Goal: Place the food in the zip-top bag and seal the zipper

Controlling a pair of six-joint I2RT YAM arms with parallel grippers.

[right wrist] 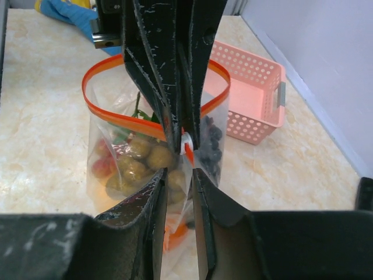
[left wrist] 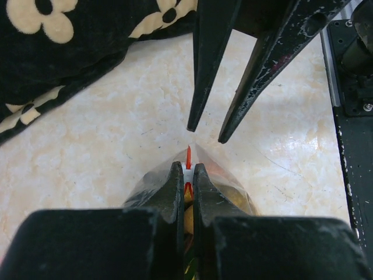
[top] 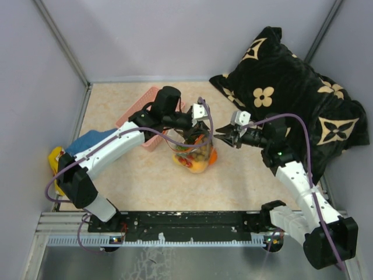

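The clear zip bag [right wrist: 134, 154], with an orange zip strip [right wrist: 100, 112] round its open mouth, holds tomatoes, potatoes and dark fruit. My left gripper is shut on the bag's zip end, where a white slider [right wrist: 185, 143] shows at its fingertips. Just to the right of the bag in the top view, my right gripper [top: 222, 139] stands partly open. Its two fingers [left wrist: 204, 81] are apart in the left wrist view, with bare table between their tips, clear of the zip. The bag's lower part is hidden behind the right fingers in the right wrist view.
A pink basket [right wrist: 250, 87] stands behind the bag. Blue cloth [top: 93, 140] and a yellow packet [top: 55, 160] lie at the left. A black patterned cushion [top: 280, 81] fills the back right. The table's front is clear.
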